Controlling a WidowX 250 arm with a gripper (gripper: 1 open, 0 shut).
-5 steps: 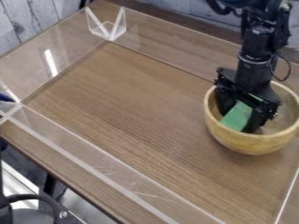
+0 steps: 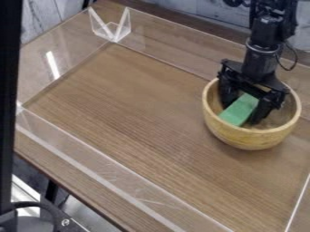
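Observation:
My black gripper [image 2: 252,83] is lowered over the back of a tan bowl [image 2: 247,136], its lower end inside the rim, fingers open. A green object [image 2: 238,111] lies in the bowl beneath it, partly hidden by the gripper; I cannot tell whether the fingertips touch it.
A wide bare wooden tabletop [image 2: 121,109] fills the left and middle. Clear strips run along its edges, and a small clear bracket [image 2: 111,27] stands near the back left. Dark hardware sits at the lower left corner.
The gripper has moved a little toward the back of the table since about a second ago. The bowl has shifted slightly, and the green object remains in it.

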